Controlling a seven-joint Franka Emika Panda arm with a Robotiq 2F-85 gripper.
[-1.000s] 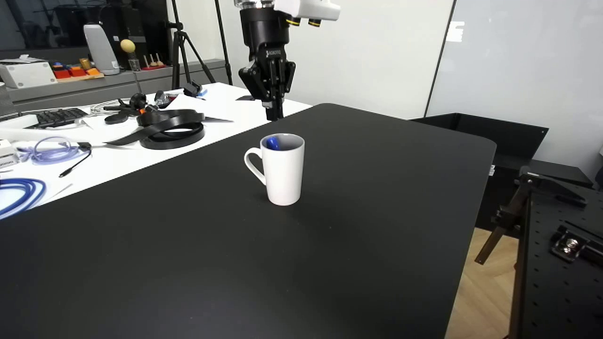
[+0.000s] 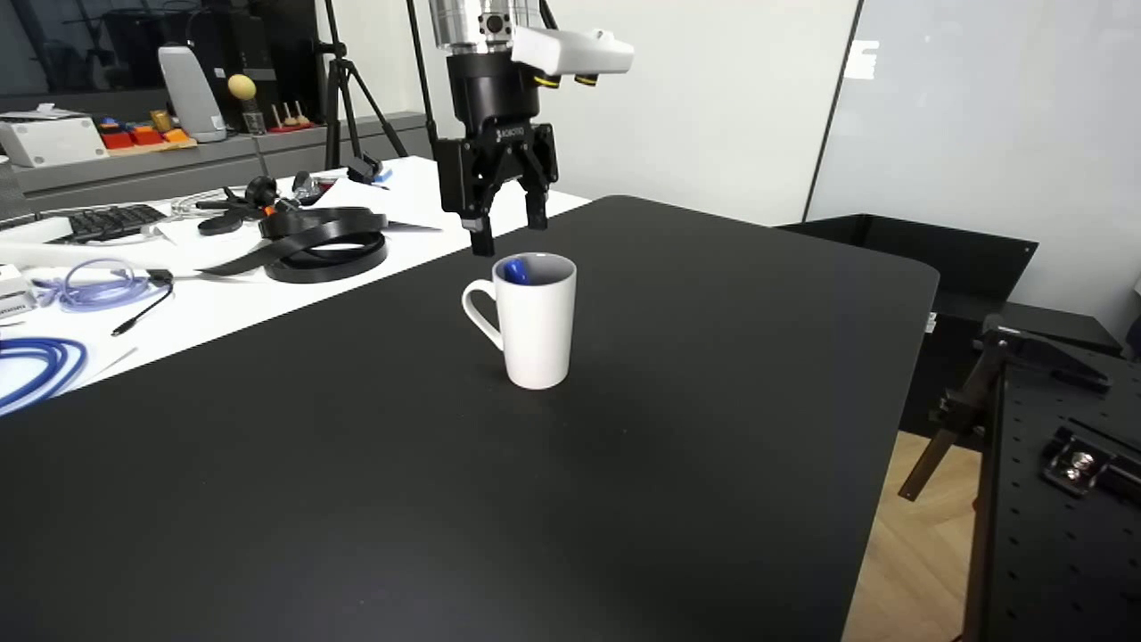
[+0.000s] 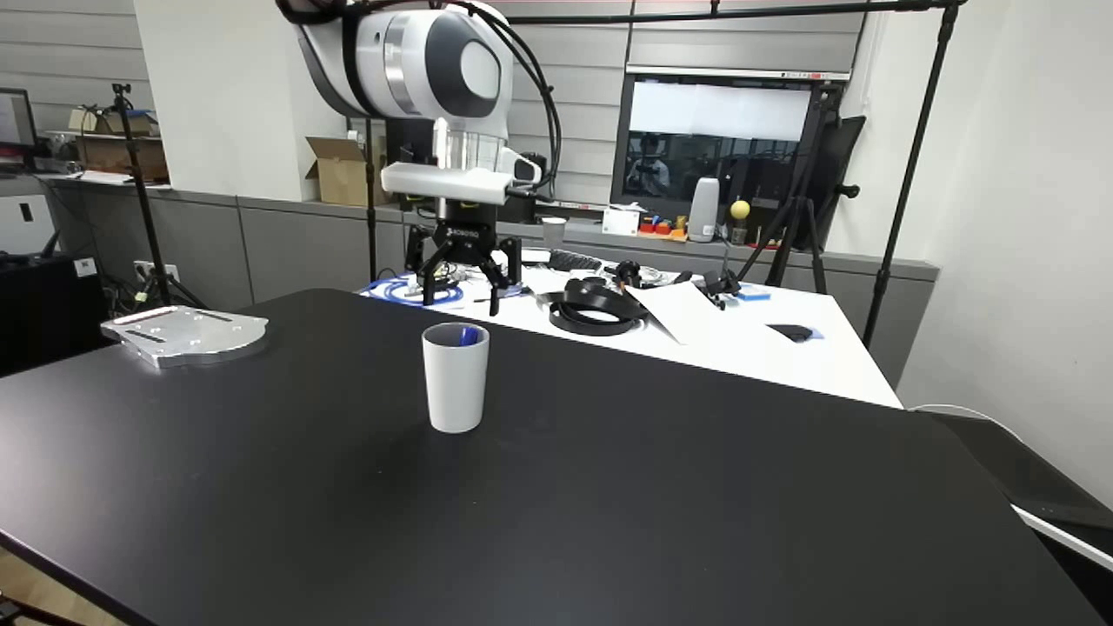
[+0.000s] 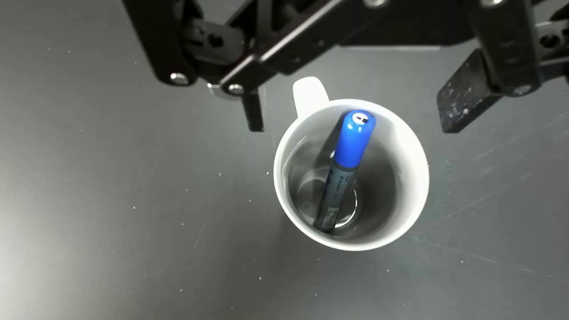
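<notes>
A white mug (image 2: 537, 333) stands upright on the black table, its handle (image 2: 483, 314) toward the left in exterior view 1. Inside it a marker with a blue cap (image 4: 355, 139) and grey body leans against the wall, cap end up near the handle side, as the wrist view shows. My gripper (image 2: 510, 237) is above the mug and apart from it, its fingers spread wide and empty. From exterior view 2 the gripper (image 3: 461, 309) likewise hangs over the mug (image 3: 455, 381), toward its far side.
Around the mug the black table (image 2: 685, 471) is bare. A silver plate (image 3: 188, 334) lies near its far left edge in exterior view 2. Behind is a white table (image 3: 814, 360) with a black coil (image 3: 595, 306), cables and small gear.
Over the last second my gripper has opened from shut and shifted slightly left in exterior view 1, its fingertips now lower. The mug and marker have stayed put.
</notes>
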